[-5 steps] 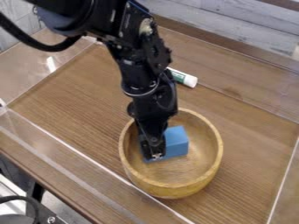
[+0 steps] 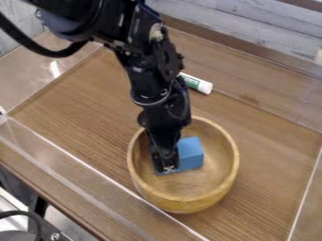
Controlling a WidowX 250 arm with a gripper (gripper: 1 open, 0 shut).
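Note:
My black gripper [image 2: 165, 155] reaches down from the top into a round wooden bowl [image 2: 214, 191] near the centre right. A blue block [image 2: 190, 153] lies inside the bowl, tilted toward the gripper. The gripper's tips are at the block's left part, shut on it as far as shows; the dark arm hides that side of the block.
A small white and green tube [image 2: 198, 84] lies behind the arm. The wooden tabletop [image 2: 75, 104] is clear to the left and at the right. A pale plank wall runs along the back, and black cables hang at the lower left.
The arm and block have barely moved; at most a slight shift of the gripper at the bowl.

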